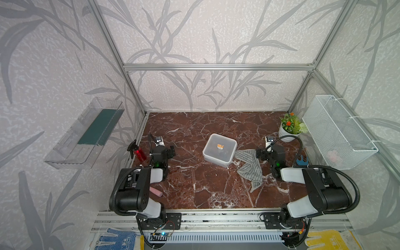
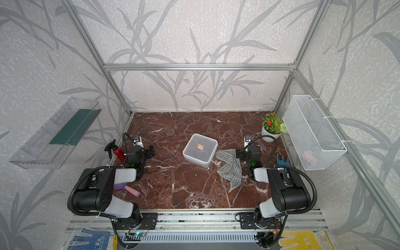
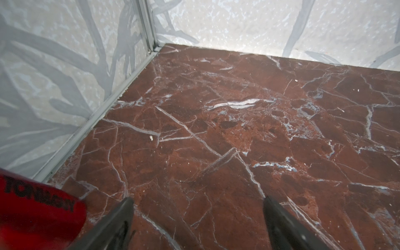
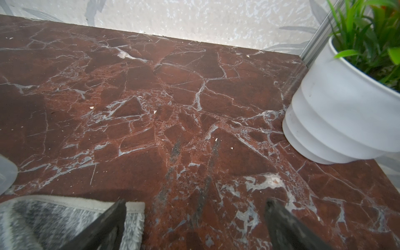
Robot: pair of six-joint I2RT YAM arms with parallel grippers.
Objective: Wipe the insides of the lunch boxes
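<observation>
A square translucent lunch box [image 1: 218, 152] with a small orange label sits mid-table; whether it is lidded or nested with another, I cannot tell for sure. Right of it lies a grey striped cloth [image 1: 250, 166], whose edge shows low in the right wrist view [image 4: 70, 216]. My left gripper stands open at the table's left side, beside the red bottle, nothing between its fingers. My right gripper is open too, just right of the cloth and empty.
A red spray bottle [image 2: 120, 154] stands far left, a pink-handled tool [image 2: 132, 190] near the left arm. A potted plant [image 4: 337, 112] and blue tool [image 2: 282, 160] are on the right. Side baskets [image 2: 312, 133] hang on the walls. The table's back is clear.
</observation>
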